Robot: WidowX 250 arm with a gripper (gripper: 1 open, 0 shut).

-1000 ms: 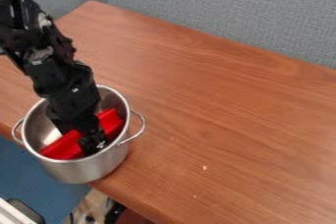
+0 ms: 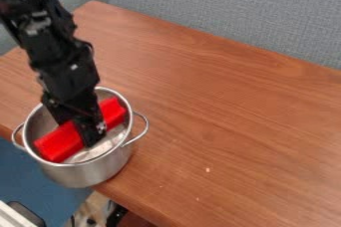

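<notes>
A steel pot [image 2: 86, 174] with two loop handles stands at the left front edge of the wooden table. Inside it is a long red object [image 2: 62, 143], lying diagonally and reaching up near the pot's far right rim. The black arm comes in from the upper left, and its gripper [image 2: 91, 127] is down inside the pot on the middle of the red object, shut on it. The fingertips are dark and partly hidden.
The wooden table [image 2: 246, 121] is bare to the right and behind the pot. A grey wall runs along the back. Below the table's left edge are a blue surface and some hardware.
The gripper has risen slightly and shifted left, and the red object has come up with it, showing more above the pot's bottom.
</notes>
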